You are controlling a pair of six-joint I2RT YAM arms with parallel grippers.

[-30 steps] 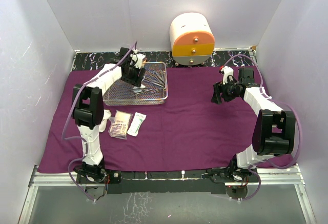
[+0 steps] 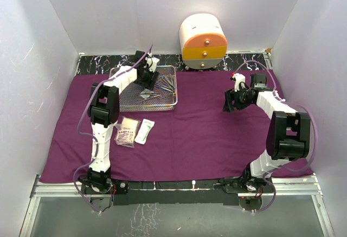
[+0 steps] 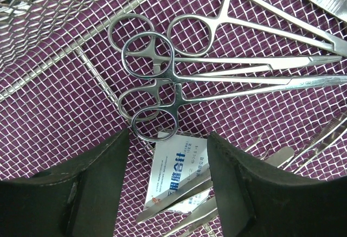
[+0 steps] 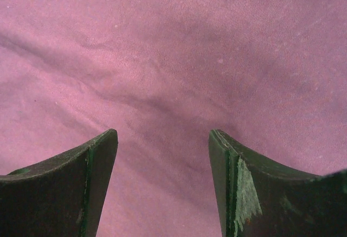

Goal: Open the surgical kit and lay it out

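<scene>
A wire mesh tray (image 2: 162, 107) at the back left holds steel instruments. In the left wrist view lie ring-handled scissor-like clamps (image 3: 180, 100), forceps (image 3: 173, 199) and a white printed packet (image 3: 173, 158). My left gripper (image 2: 149, 82) hangs over the tray, open, its fingertips just below the clamps' finger rings with nothing clearly between them. My right gripper (image 2: 229, 100) is open above the bare purple cloth (image 4: 162, 69) at the right.
A clear bag of supplies (image 2: 126, 132) and a white packet (image 2: 144, 131) lie in front of the tray. A rounded cabinet with drawers (image 2: 203, 42) stands at the back centre. The middle of the cloth is clear.
My left arm has moved right and slightly back over the tray. The right arm has moved very slightly.
</scene>
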